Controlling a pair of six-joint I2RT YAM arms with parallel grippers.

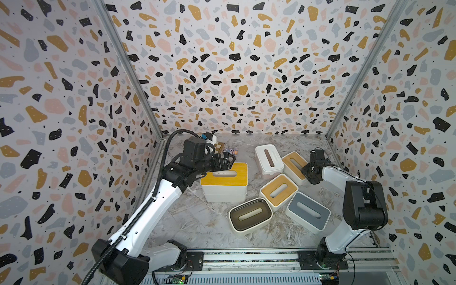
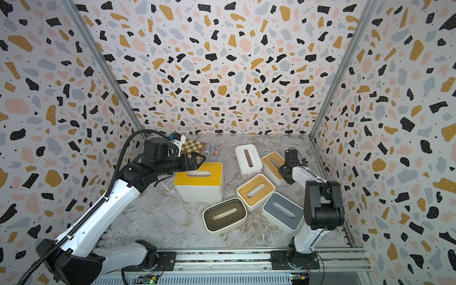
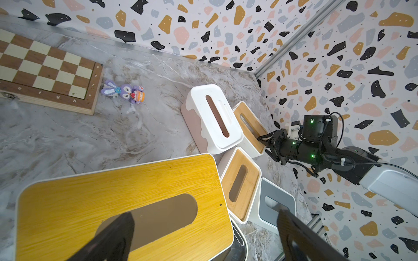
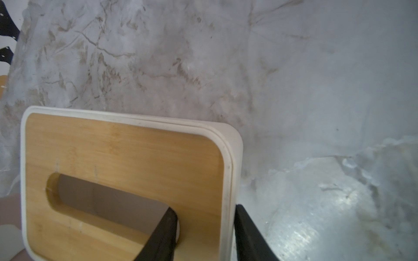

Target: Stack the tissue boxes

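My right gripper is at the end of a wood-topped box [image 1: 296,160], one finger over the top by the slot's end, the other just past the white rim; whether it grips is unclear. My left gripper stands open over the large yellow-topped box [image 3: 174,174], which rests on a white base. Also on the table are a white-lidded box [image 2: 242,152], a second wood-topped box [image 2: 247,190], a dark-topped box [image 2: 214,211] and a grey-topped box [image 2: 273,204].
A chessboard [image 3: 52,69] and a small purple toy [image 3: 124,91] lie at the back left. The marble table [image 1: 294,142] is clear along the back right. Patterned walls enclose the back and sides.
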